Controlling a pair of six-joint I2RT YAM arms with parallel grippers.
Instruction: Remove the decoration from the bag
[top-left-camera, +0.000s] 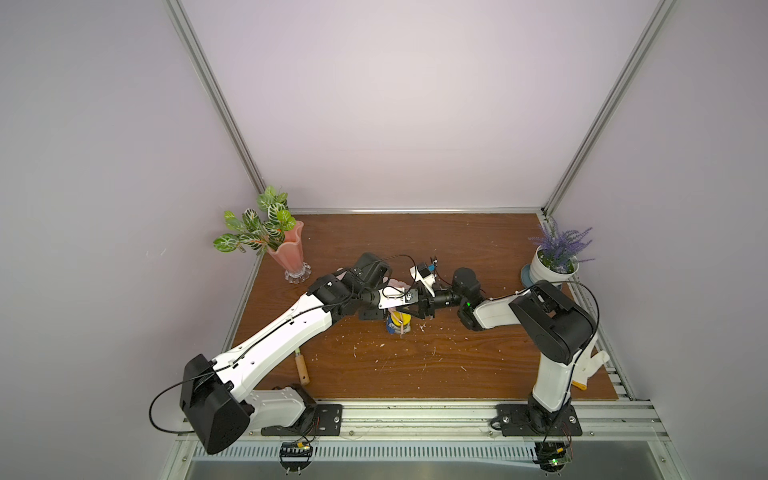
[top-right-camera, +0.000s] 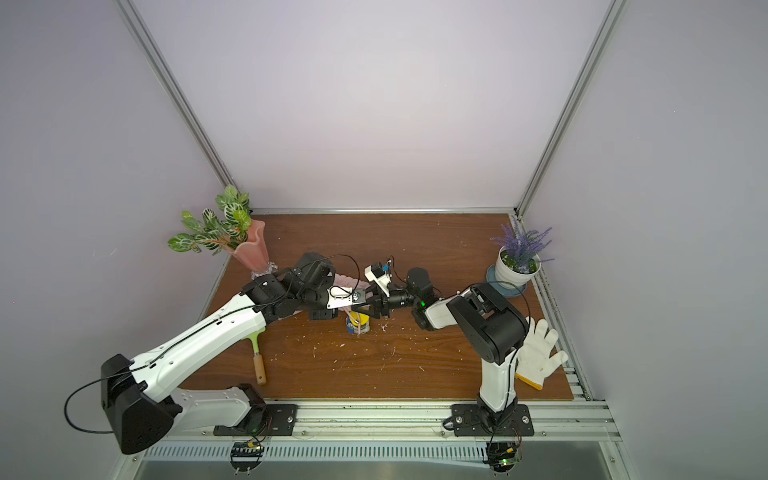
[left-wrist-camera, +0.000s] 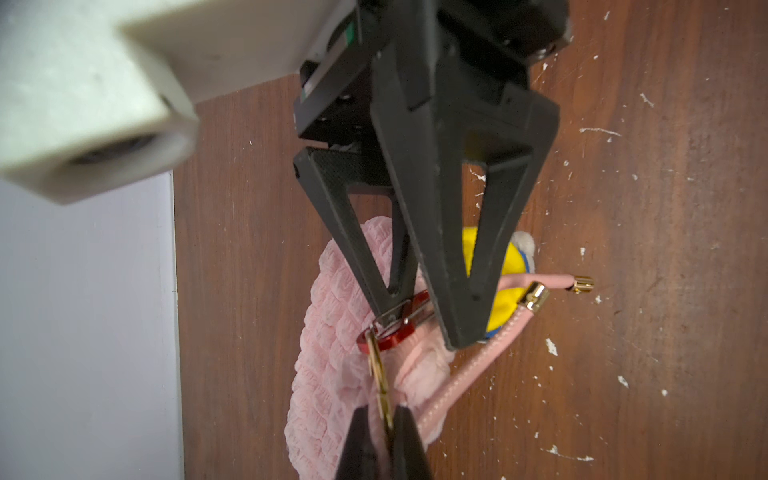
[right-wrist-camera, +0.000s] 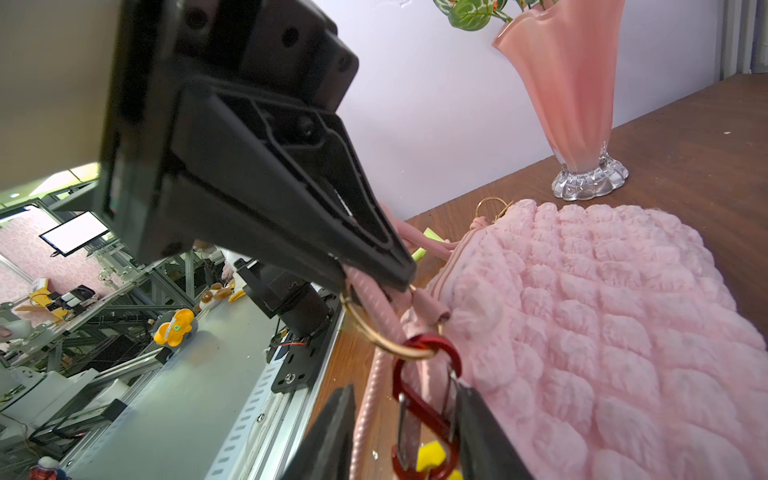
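The pink quilted bag (right-wrist-camera: 592, 320) lies mid-table under both grippers, its yellow decoration (left-wrist-camera: 502, 304) partly hidden beside it. A red double carabiner (right-wrist-camera: 420, 408) links a gold ring (left-wrist-camera: 378, 372) to the decoration side. My left gripper is shut at the gold ring, with only thin metal or strap showing at its tips. In the left wrist view the other gripper's dark fingers stand over the carabiner. My right gripper is part open, its fingertips on either side of the carabiner in the right wrist view; whether they touch it is unclear.
A pink vase with leaves (top-left-camera: 288, 248) stands back left, a lavender pot (top-right-camera: 516, 268) at right. A white glove (top-right-camera: 540, 356) lies front right, a green tool with wooden handle (top-right-camera: 258, 364) front left. The back of the table is otherwise clear.
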